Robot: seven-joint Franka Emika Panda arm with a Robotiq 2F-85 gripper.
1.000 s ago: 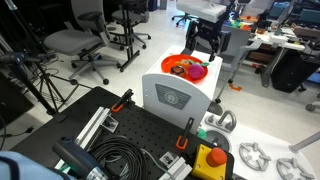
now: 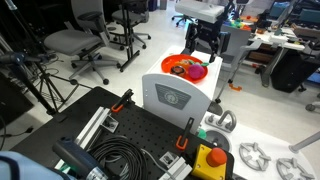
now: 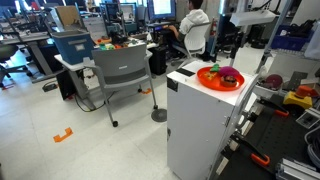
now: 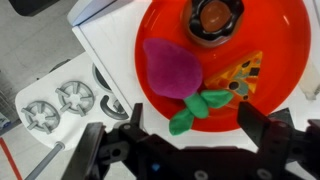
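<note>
A red plate (image 4: 285, 20) lies on a white surface. It bears a chocolate donut (image 4: 212, 19), an orange pizza slice (image 4: 240, 76) and a purple vegetable toy with green leaves (image 4: 173, 69). In the wrist view the leaves hang over the plate's near rim. My gripper is open above that rim, its two dark fingers well apart at left and right. The leaf tips lie in the gap as seen from the wrist, with neither finger visibly touching them. In exterior view 1 the gripper (image 2: 204, 53) is small, hanging just over the plate.
A toy sink with a tap (image 2: 222, 122) and stove burners (image 2: 255, 156) lie to the right of the white stand (image 2: 176, 97). A red-and-yellow block (image 2: 212, 160) sits in front. An office chair (image 3: 124, 75) stands behind the stand.
</note>
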